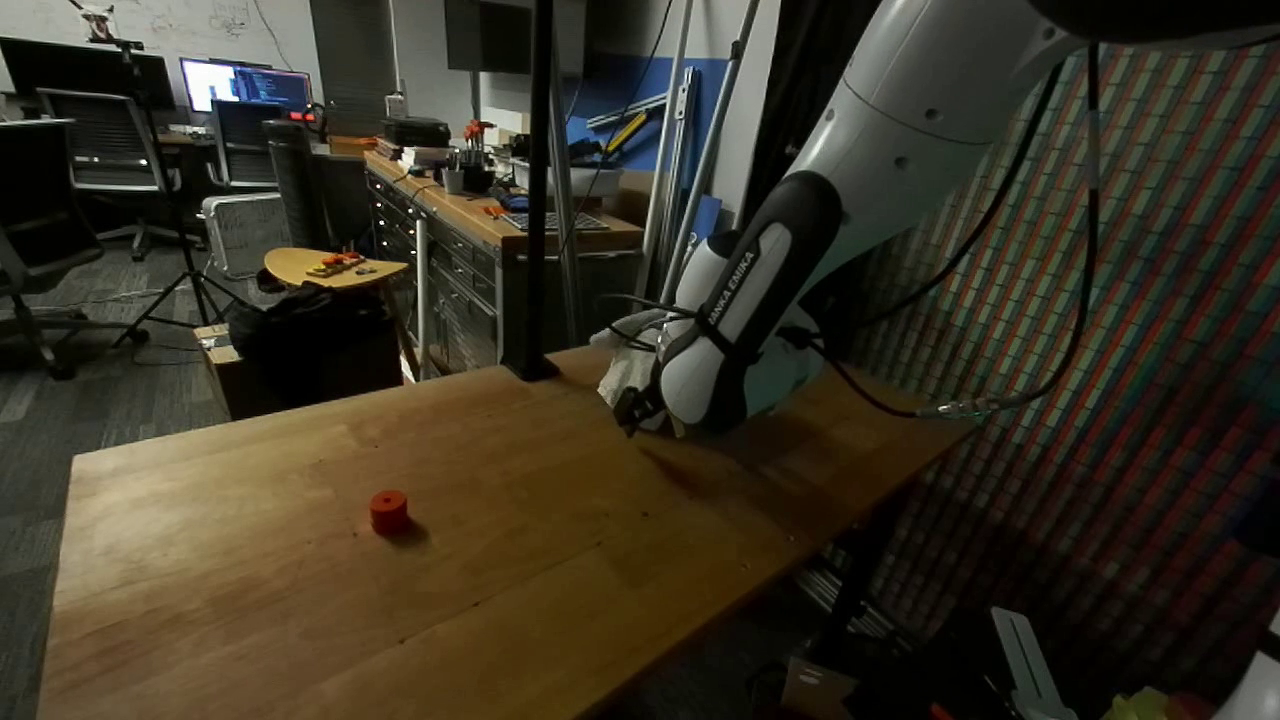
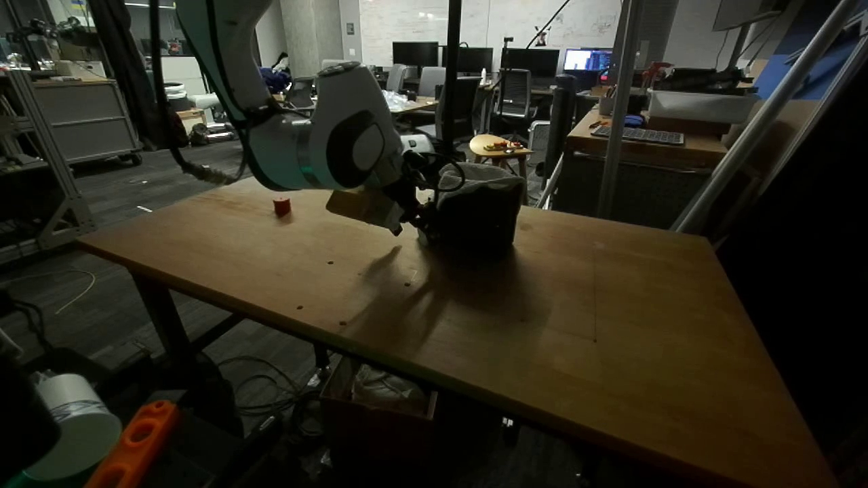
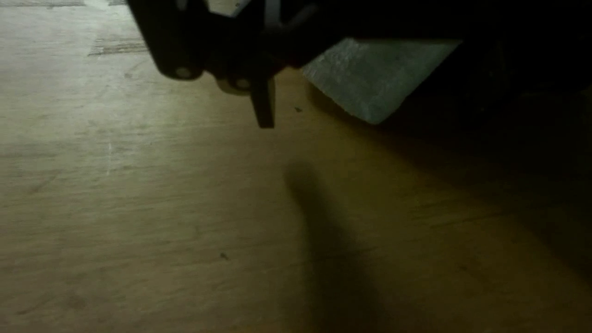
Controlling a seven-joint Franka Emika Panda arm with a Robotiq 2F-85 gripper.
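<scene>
A red cylinder [image 1: 389, 512] stands upright on the wooden table [image 1: 240, 480], well apart from my gripper [image 2: 411, 224]. The gripper is low over the table, close beside a dark bag [image 2: 478, 215] with a pale grey top; whether they touch I cannot tell. My fingers are open. One dark finger [image 3: 265, 105] shows in the wrist view, with the other lost in shadow. A tan, box-like piece [image 2: 362, 209] is by the hand; whether it is attached to it is unclear. In exterior view 1 the arm covers most of the bag.
A black post [image 1: 539, 192] rises at the table's far edge. Bare tabletop [image 2: 651, 325] spreads to the right in exterior view 2. A cable [image 1: 1086, 264] hangs from the arm. The scene is dim, and the wrist view's right side is nearly black.
</scene>
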